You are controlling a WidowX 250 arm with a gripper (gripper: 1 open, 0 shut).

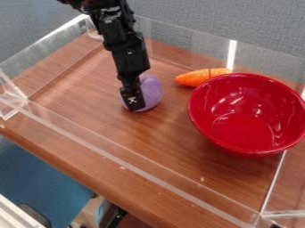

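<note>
My black gripper (pixel 131 89) reaches down from the top of the view onto a purple round object (pixel 146 94) on the wooden table, low over it at its left side. Whether the fingers are closed on the object cannot be made out, as the gripper's dark body hides part of it.
A large red bowl (pixel 245 114) stands at the right, with an orange carrot (pixel 202 77) lying just behind it to the left. Clear plastic walls edge the wooden table (pixel 107 151). The table's left and front areas are bare.
</note>
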